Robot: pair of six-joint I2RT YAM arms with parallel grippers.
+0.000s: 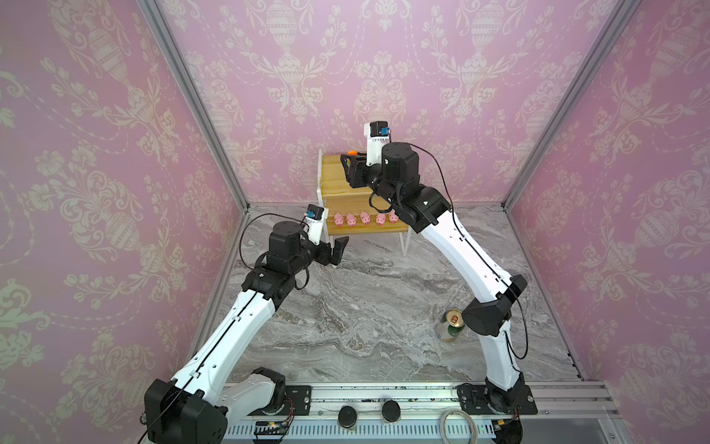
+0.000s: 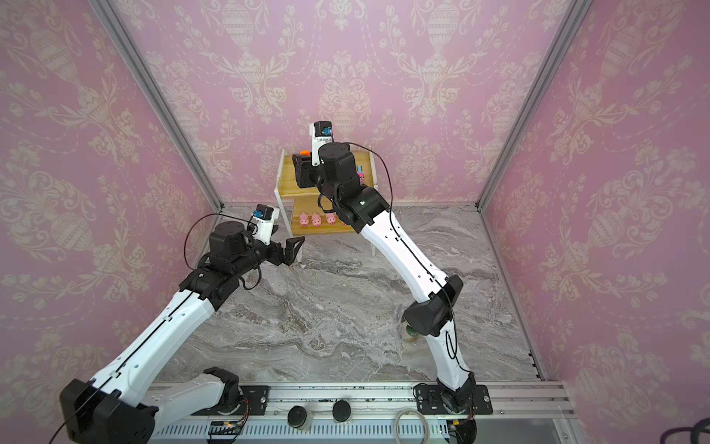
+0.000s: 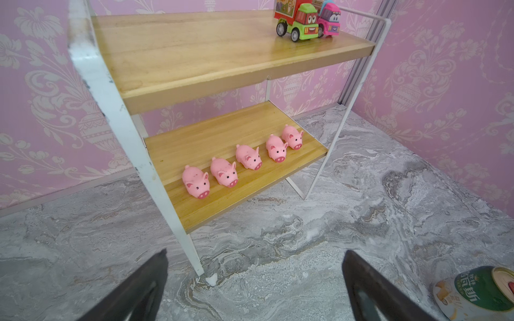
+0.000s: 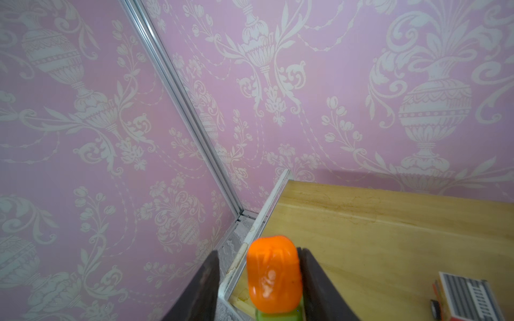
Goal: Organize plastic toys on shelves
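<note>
An orange and green toy (image 4: 274, 274) is between the fingers of my right gripper, over the left part of the wooden top shelf (image 4: 369, 224). The fingers are part open, with a visible gap between the toy and the left finger. Whether its underside rests on the board cannot be seen. A green truck (image 3: 305, 24) and a pink truck (image 3: 328, 20) stand at the right of that shelf. Pink pigs (image 3: 249, 157) form a row along the lower shelf (image 3: 214, 138). My left gripper is open and empty, low in front of the rack's left post.
The rack's white left post (image 3: 128, 139) rises close to my left gripper. A green can (image 3: 473, 291) stands upright on the marble floor at the front right. Free floor stretches before the rack.
</note>
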